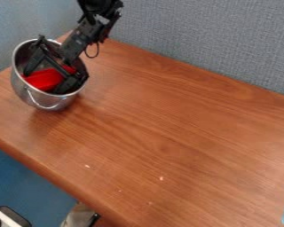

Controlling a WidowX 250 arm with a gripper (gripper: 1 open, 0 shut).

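Observation:
A metal pot (47,97) with a wire handle stands near the table's left end. Inside it lies a red object (43,78). My black gripper (52,71) reaches down into the pot from the upper right, over the red object; its fingers are open, as far as can be seen, and partly hidden by the pot's rim and their own dark shape.
The wooden table (180,142) is clear to the right and in front of the pot. A grey padded wall (204,40) runs along the back. Blue floor shows past the front left edge.

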